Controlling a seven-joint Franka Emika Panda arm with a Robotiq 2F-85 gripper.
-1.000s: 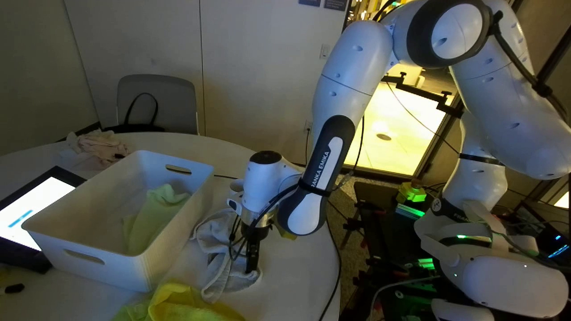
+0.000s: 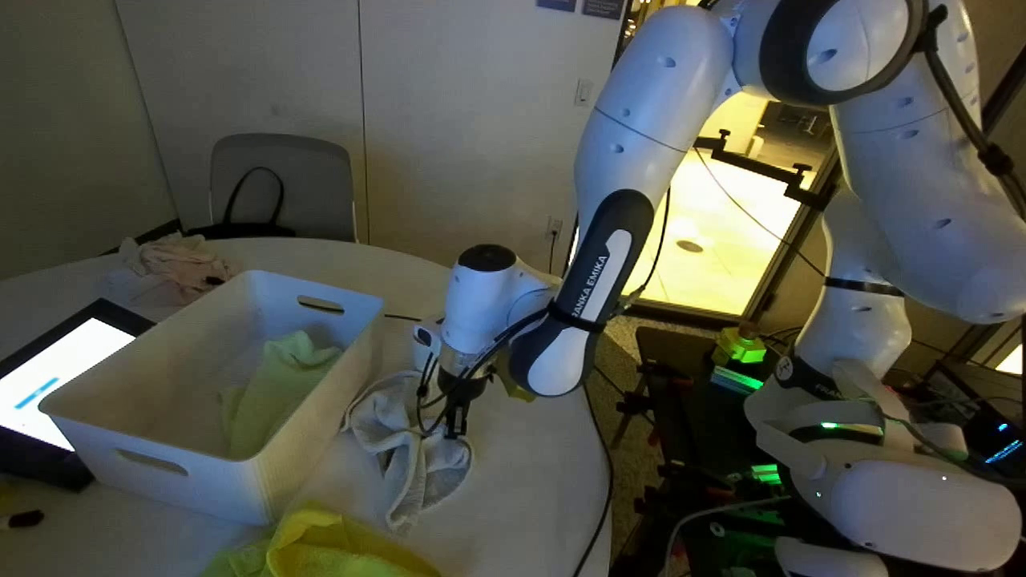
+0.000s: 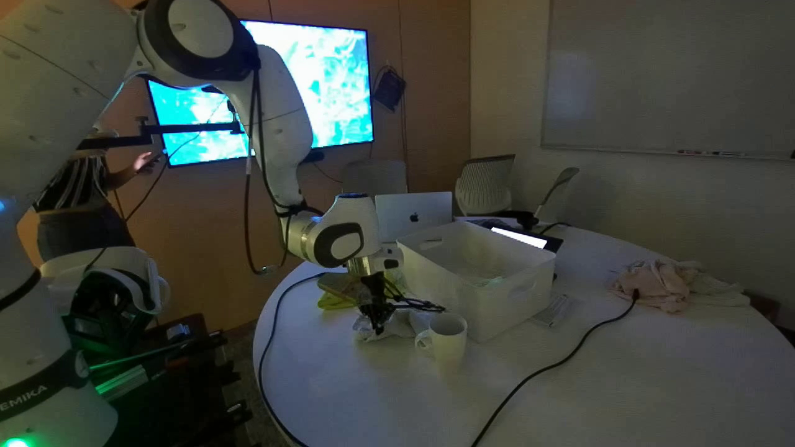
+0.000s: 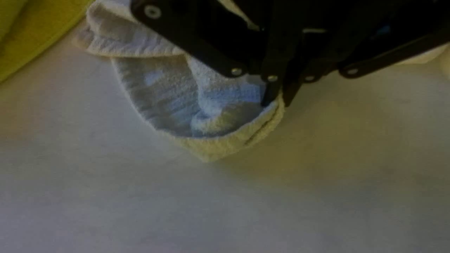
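A greyish-white cloth lies crumpled on the table beside the bin, part of it lifted toward my gripper. In the wrist view my gripper is shut on the cloth's thick hem, and the cloth hangs in a fold to the left of the fingertips. The white bin stands to the left of the gripper in exterior view 1. Inside it lies a light green cloth. Exterior view 2 shows the gripper low over the table, with much of the cloth hidden behind it.
A yellow towel lies at the near table edge. Close to the gripper and bin stands a white mug. A pinkish cloth and a black cable lie farther off. The table's front in exterior view 2 is mostly clear.
My gripper has risen from near the table, drawing the edge of the greyish-white cloth up with it. The bin and yellow towel have not moved.
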